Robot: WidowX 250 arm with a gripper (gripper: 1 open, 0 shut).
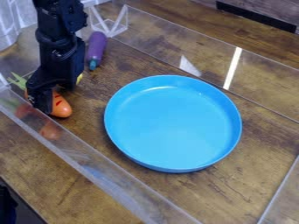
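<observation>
My black gripper (51, 87) is lowered over an orange toy carrot (59, 107) at the left, its open fingers around the carrot's upper part, partly hiding it. A yellow object (77, 79) shows just behind the gripper, mostly hidden. A purple toy eggplant (96, 49) lies farther back, right of the arm. A large light-blue plate (173, 122) occupies the middle right.
Clear walls (117, 179) edge the wooden work surface, with one running diagonally close along the lower left. Bare wood lies between the eggplant and the plate and at the back right.
</observation>
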